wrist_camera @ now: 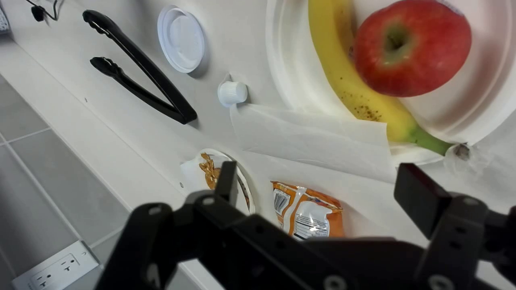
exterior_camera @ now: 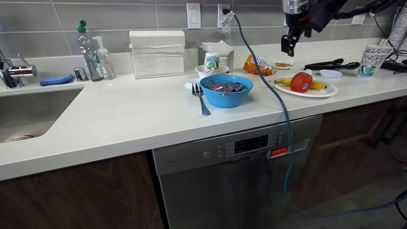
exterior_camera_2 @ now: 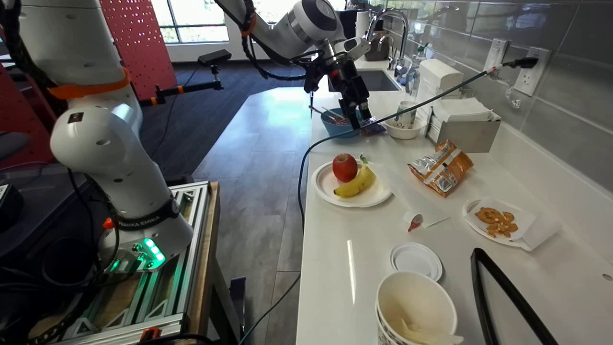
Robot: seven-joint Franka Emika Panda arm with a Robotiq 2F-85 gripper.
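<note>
In the wrist view my gripper is open, its two dark fingers wide apart with nothing between them. It hangs in the air over the counter, clear of everything below. Under it lie a white napkin and an orange snack bag [wrist_camera: 314, 212]. A plate [wrist_camera: 290, 72] holds a red apple [wrist_camera: 411, 48] resting against a banana [wrist_camera: 333, 63]. Behind the fingers a small plate of pretzels [wrist_camera: 211, 171] is partly hidden. In the first exterior view the gripper [exterior_camera: 288, 45] hangs near the wall, above the counter.
Black tongs [wrist_camera: 145, 67], a white lid [wrist_camera: 181, 38] and a small white-capped tube [wrist_camera: 233, 92] lie on the counter. A blue cable [exterior_camera: 267, 82] runs from the outlet across the counter's front edge. A blue bowl [exterior_camera: 225, 100] of wrapped candy stands beside a fork [exterior_camera: 202, 102]. Left of it is bare counter.
</note>
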